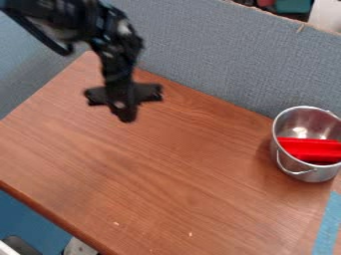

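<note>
My black gripper hangs above the left rear part of the wooden table, pointing down and blurred, with its fingertips looking shut and nothing visible between them. At the right edge stands a steel pot with a red object lying inside it, well apart from my gripper.
A grey padded wall runs along the back of the table. A blue strip lies at the lower right. The middle and front of the table are clear.
</note>
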